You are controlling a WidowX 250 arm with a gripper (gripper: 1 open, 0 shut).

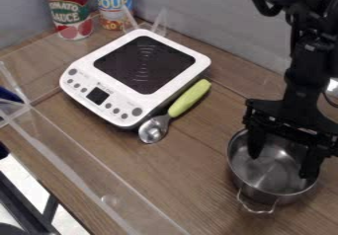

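Observation:
My black gripper (283,143) reaches down from the right into a steel pot (271,188), whose wire handle hangs toward the front. The fingers sit inside or over the pot's mouth; I cannot tell whether they hold its rim or anything else, or how far apart they are gripping.
A white hot plate (133,74) stands at centre left, with a green-handled spoon (187,101) to its right. A tomato sauce can (71,11) and an alphabet soup can (114,4) stand at the back left. Bare wooden counter (132,180) lies in front.

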